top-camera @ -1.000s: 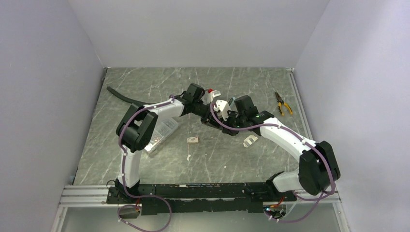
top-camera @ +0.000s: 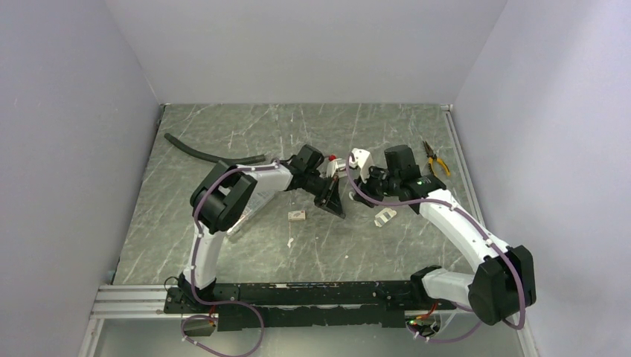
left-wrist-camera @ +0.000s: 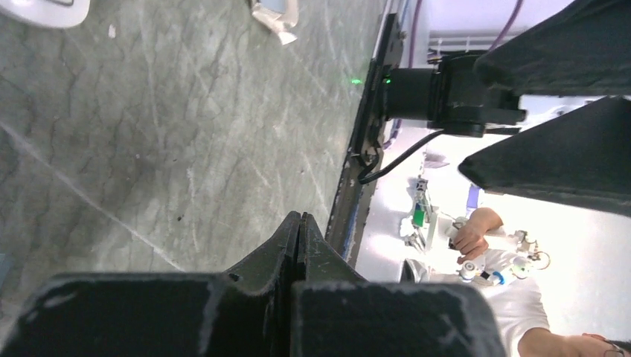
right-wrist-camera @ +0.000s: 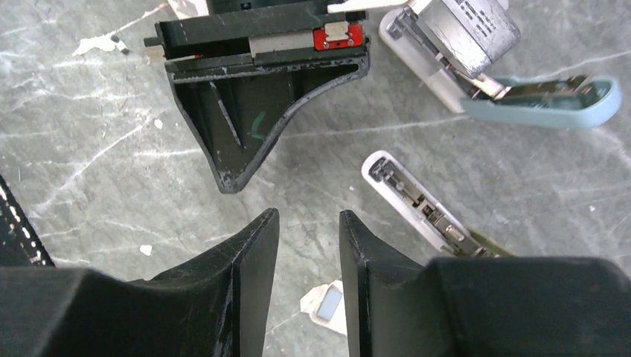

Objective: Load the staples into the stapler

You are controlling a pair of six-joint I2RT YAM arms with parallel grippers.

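My left gripper is shut near the middle of the table; the left wrist view shows its fingers meeting, anything held too small to tell. My right gripper is part open above the table, nothing visible between its fingers. In the right wrist view, a light blue stapler lies at upper right with a metal part beside it, and an open white strip-shaped piece with a metal channel lies below it. A small pale box sits left of the grippers.
A white packet lies right of centre. Pliers lie at the right edge, a dark hose at back left, and a clear case under the left arm. The front middle is fairly clear.
The two grippers have drawn apart: the left has moved toward the front and right, the right arm has moved to the right.
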